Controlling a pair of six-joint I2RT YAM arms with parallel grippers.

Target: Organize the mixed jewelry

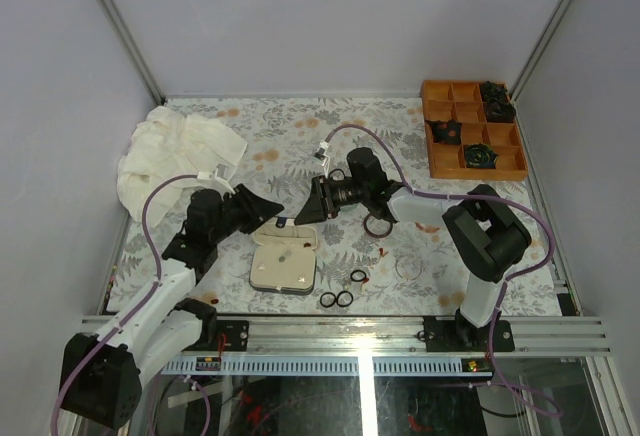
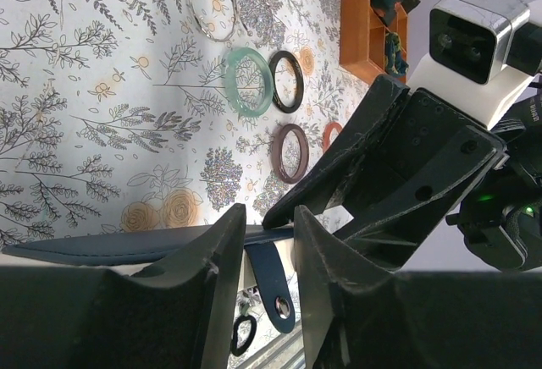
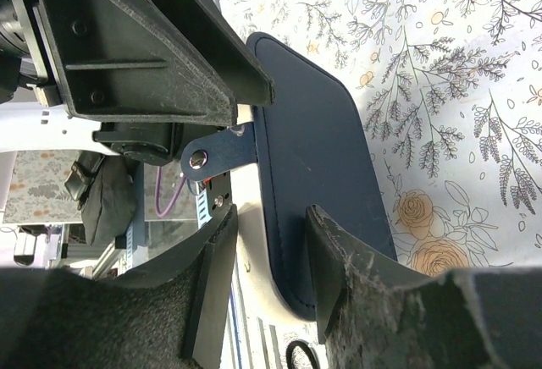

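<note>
An open cream jewelry case (image 1: pixel 283 264) lies at the table's front centre, its dark-backed lid (image 3: pixel 326 153) standing up with a snap strap (image 2: pixel 271 289). My left gripper is at the lid's back edge by the strap, fingers apart. My right gripper is at the lid's other end, fingertips around its edge; whether it grips is unclear. Loose rings and bangles lie right of the case, including a green bangle (image 2: pixel 249 107), a brown bangle (image 2: pixel 290 174) and black rings (image 1: pixel 328 299).
An orange compartment tray (image 1: pixel 445 168) with dark pouches stands at back right. A white cloth (image 1: pixel 170 151) lies crumpled at back left. The back middle of the table is fairly clear.
</note>
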